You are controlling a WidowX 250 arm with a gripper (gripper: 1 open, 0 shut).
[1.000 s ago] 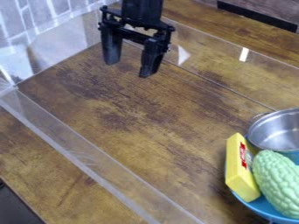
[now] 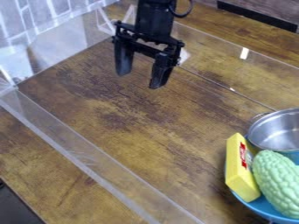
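My black gripper (image 2: 142, 59) hangs over the upper middle of the wooden table (image 2: 128, 131), its two dark fingers pointing down and spread apart. I see nothing between them.
At the right are a metal pot (image 2: 275, 131) and a blue bowl (image 2: 261, 210) holding a green corn-shaped object (image 2: 277, 184) and a yellow box (image 2: 239, 166). Clear plastic walls border the table. The middle is bare wood.
My gripper has shifted slightly to the right over the last second. The objects at the right have not moved.
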